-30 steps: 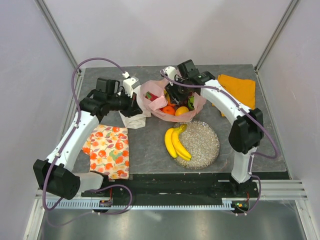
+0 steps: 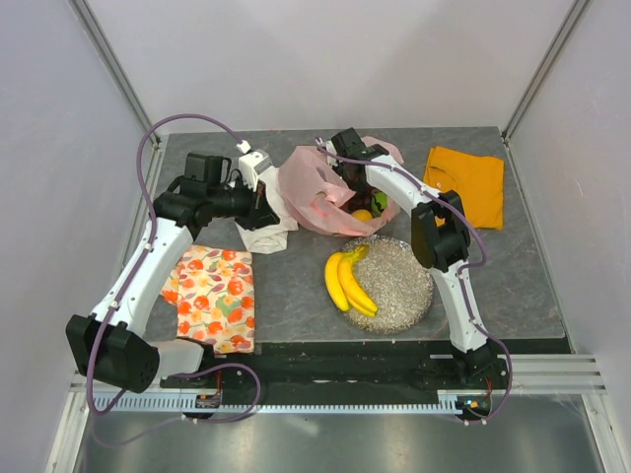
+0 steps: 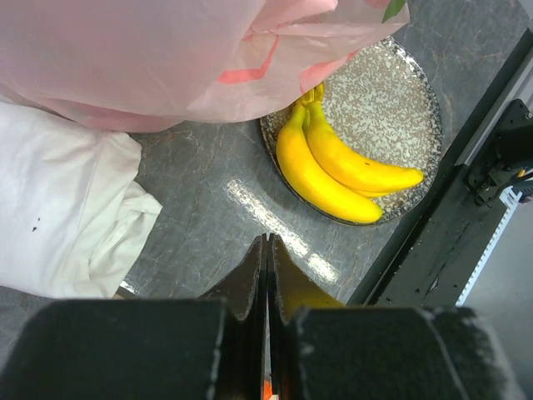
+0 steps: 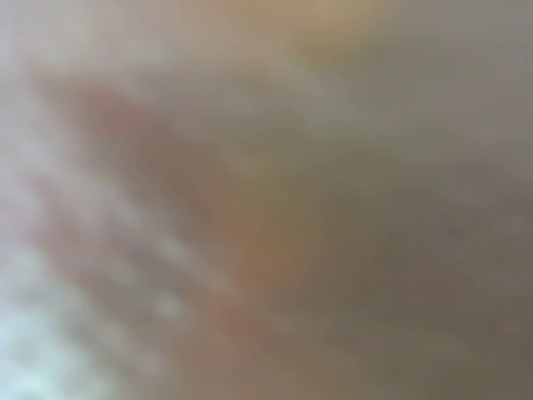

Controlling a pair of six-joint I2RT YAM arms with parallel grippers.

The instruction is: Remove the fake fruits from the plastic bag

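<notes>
The pink plastic bag (image 2: pixel 311 202) stands at the back middle, its mouth partly folded over the fruits. Inside it show an orange fruit (image 2: pixel 362 215) and a green one (image 2: pixel 379 203); others are hidden by the plastic and my right arm. My right gripper (image 2: pixel 357 182) reaches down into the bag; its fingers are hidden, and the right wrist view is only blur. My left gripper is shut and empty, above the table left of the bag. Yellow bananas (image 3: pixel 333 167) lie on the speckled round plate (image 3: pixel 383 87).
A white cloth (image 2: pixel 266 219) lies left of the bag, under my left gripper. A flowered cloth (image 2: pixel 215 301) is at front left, an orange cloth (image 2: pixel 471 185) at back right. Bare table (image 2: pixel 291 305) shows between flowered cloth and plate.
My right gripper has gone lower into the bag, its arm shifting left. The bag's left side has folded inward, covering fruits that showed before. The left arm stays nearly still.
</notes>
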